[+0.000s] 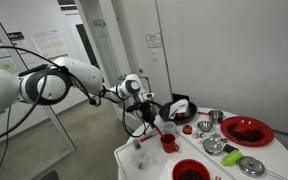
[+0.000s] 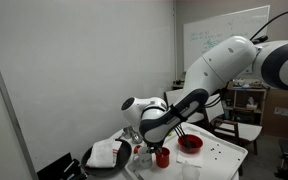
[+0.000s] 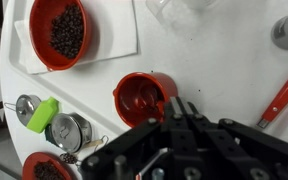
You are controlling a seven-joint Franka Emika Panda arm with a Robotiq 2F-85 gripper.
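Note:
My gripper is at the lower middle of the wrist view, its fingertips close together beside a red cup (image 3: 134, 100). The fingers look shut, and nothing clear shows between them. The inside of the cup is red and looks empty. In exterior view 1 the gripper (image 1: 152, 124) hangs over the white table, just left of and above the red cup (image 1: 169, 144). Exterior view 2 shows the same cup (image 2: 162, 159) below the arm. Whether the fingertips touch the cup's side cannot be told.
A red-handled tool (image 3: 281, 96) lies to the right. At the upper left is a red bowl of dark beans (image 3: 68, 36) on a white napkin. Clear containers (image 3: 184, 15) stand at the top. Metal pots (image 3: 67, 132) and a green item (image 3: 42, 115) are at left.

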